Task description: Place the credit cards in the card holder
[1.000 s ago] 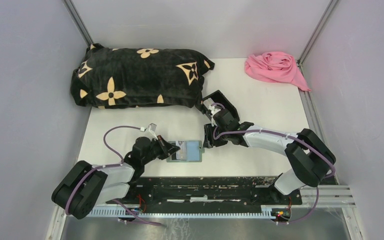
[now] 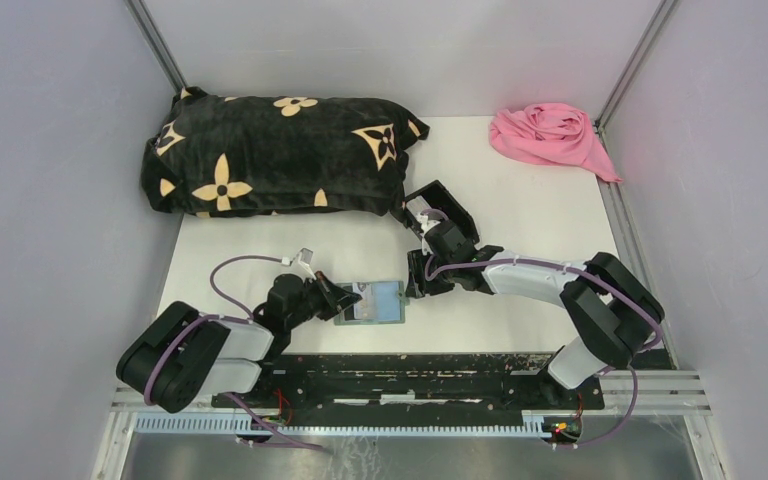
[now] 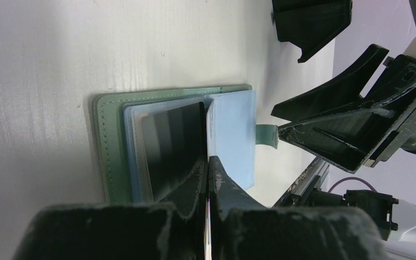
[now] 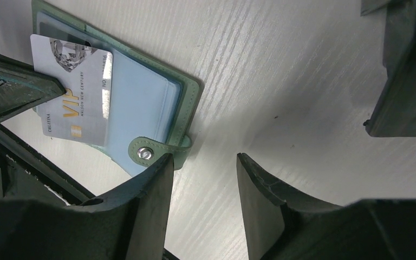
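Note:
The green card holder [image 2: 389, 304] lies open on the table, its pale blue sleeve [image 3: 233, 130] and snap tab [image 4: 144, 152] showing. A silver VIP card stands over the sleeve; in the left wrist view it is seen nearly edge-on. My left gripper is shut on that card. My right gripper is open beside the holder's tab end, nothing between its fingers.
A dark open box [image 2: 450, 200] stands behind my right gripper. A patterned black cushion [image 2: 270, 150] fills the back left, and a pink cloth [image 2: 550, 135] lies at back right. Bare table lies left and right.
The left arm's rear part has shifted slightly, and the right arm's slightly too. The grippers, card and holder look nearly unchanged in the top view.

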